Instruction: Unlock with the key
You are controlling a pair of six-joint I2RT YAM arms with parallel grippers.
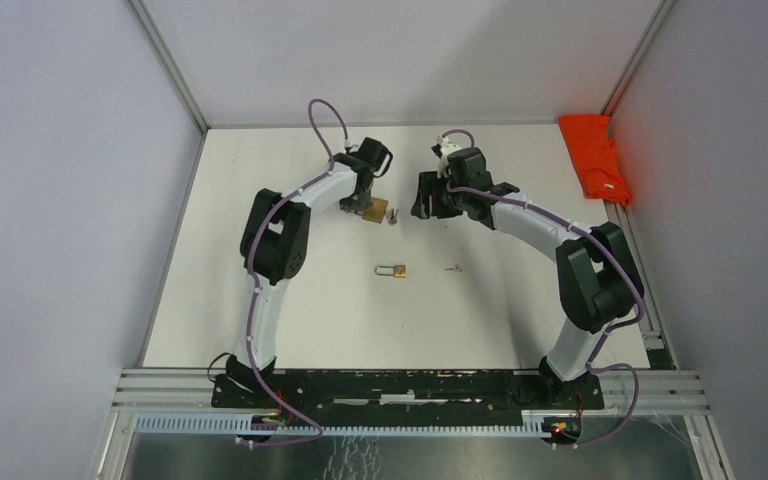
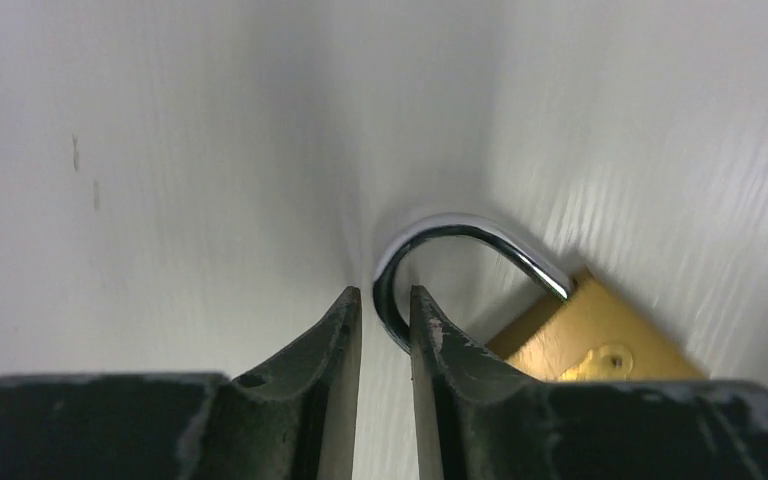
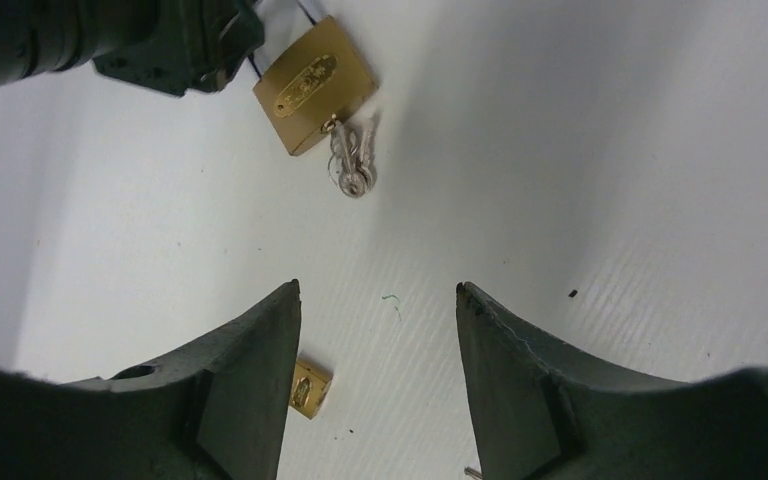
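A large brass padlock (image 1: 374,210) (image 3: 315,80) lies on the table with a bunch of keys (image 3: 353,165) at its keyhole. My left gripper is over the padlock's steel shackle (image 2: 460,222), part open, its fingertips close to the curved bar; whether the bar is between them is unclear. My right gripper stands open to the right of the padlock, with nothing between its fingers.
A small padlock (image 1: 396,271) lies lower in the middle, with a small key (image 1: 454,268) to its right. An orange cloth (image 1: 595,155) is at the back right. The front table is clear.
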